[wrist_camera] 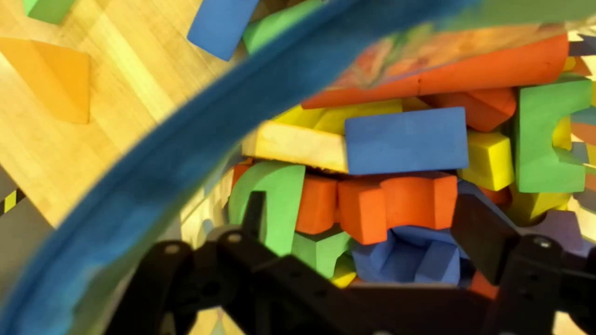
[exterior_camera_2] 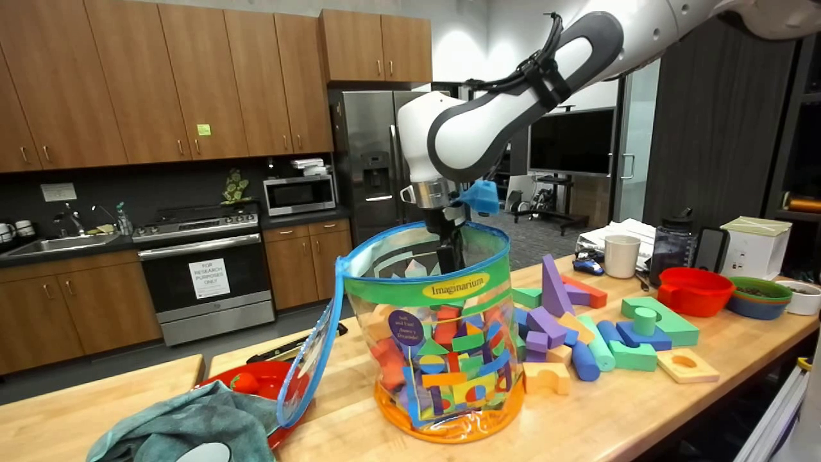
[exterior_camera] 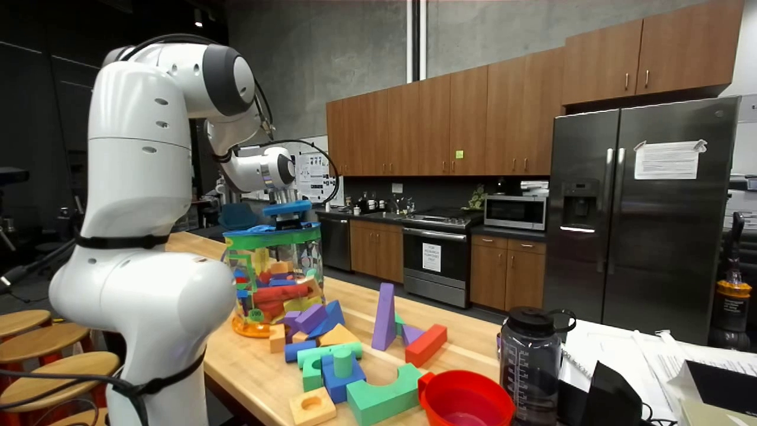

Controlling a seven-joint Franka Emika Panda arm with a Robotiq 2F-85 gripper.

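Note:
In the second exterior view a clear round bag (exterior_camera_2: 462, 281) with a blue rim and orange base stands on the table, holding many coloured foam blocks. My gripper (exterior_camera_2: 450, 262) reaches down inside its open top. Seen from the wrist, the gripper has its fingers spread wide, with nothing clasped. Below and between them lie a red-orange arched block (wrist_camera: 410, 201) and a hollowed blue block (wrist_camera: 408, 254). A blue rectangular block (wrist_camera: 406, 140) and a long red cylinder (wrist_camera: 491, 64) lie just beyond. How far the fingertips are from the blocks is hard to tell.
Loose blocks, including a tall purple wedge (exterior_camera: 384, 317) and a green arch (exterior_camera: 383, 397), lie beside the bag. A red cup (exterior_camera: 468, 401) and a dark bottle (exterior_camera: 530, 365) stand farther along. The bag's lid (exterior_camera_2: 312, 362) hangs open near a cloth (exterior_camera_2: 188, 427).

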